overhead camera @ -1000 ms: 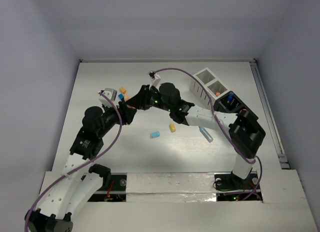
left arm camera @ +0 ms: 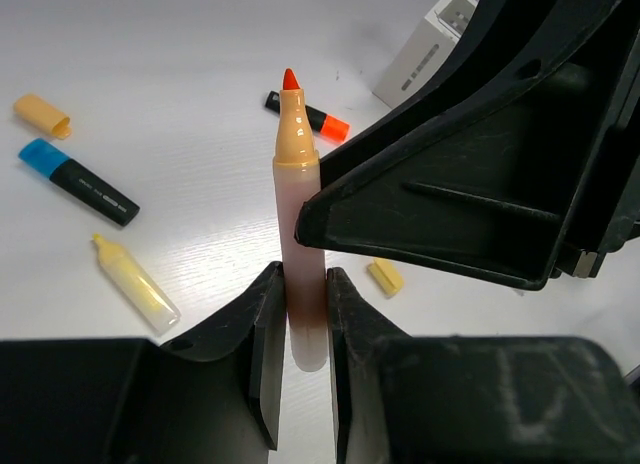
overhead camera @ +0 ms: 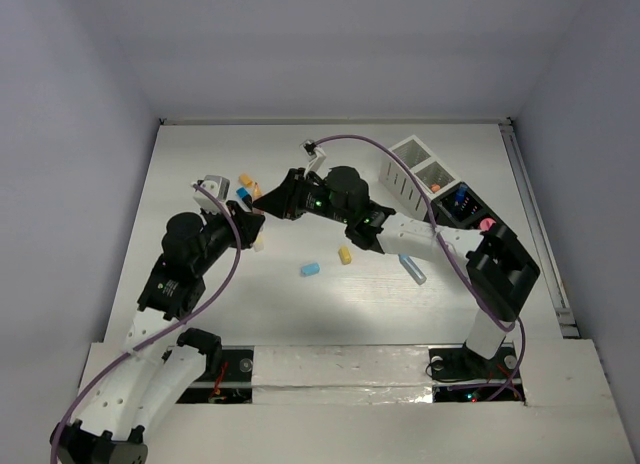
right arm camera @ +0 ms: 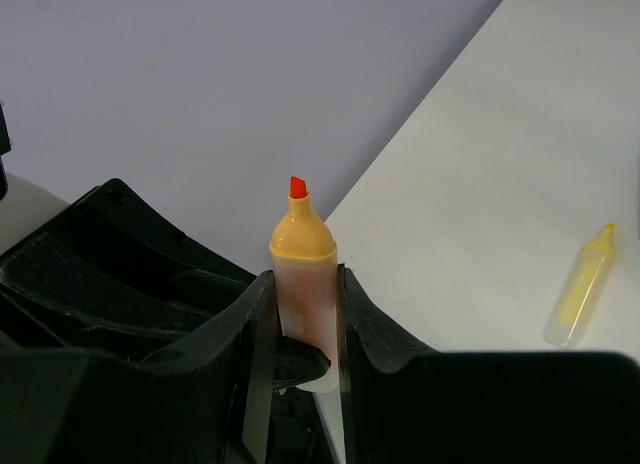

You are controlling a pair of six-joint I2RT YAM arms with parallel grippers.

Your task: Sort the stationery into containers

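An orange-tipped highlighter [left arm camera: 298, 214] stands upright, uncapped, in my left gripper, which is shut on it at the left of the top view. My right gripper meets it from the other side, its fingers at the same marker's body; whether they grip it is hard to tell. On the table in the left wrist view lie a yellow highlighter [left arm camera: 135, 282], a blue-capped marker [left arm camera: 95, 189], an orange-ended black marker [left arm camera: 300, 114], an orange cap [left arm camera: 42, 115] and a yellow cap [left arm camera: 385, 276].
A white compartment container [overhead camera: 395, 184] and a black bin [overhead camera: 450, 210] stand at the right. A light blue cap [overhead camera: 310, 269] lies mid-table, and a grey-blue stick [overhead camera: 411, 268] near the right arm. The table's front middle is mostly clear.
Both grippers have shifted slightly in the top view, the right arm a little rightward at its elbow, and more of the orange highlighter shows between them. The table items are unmoved.
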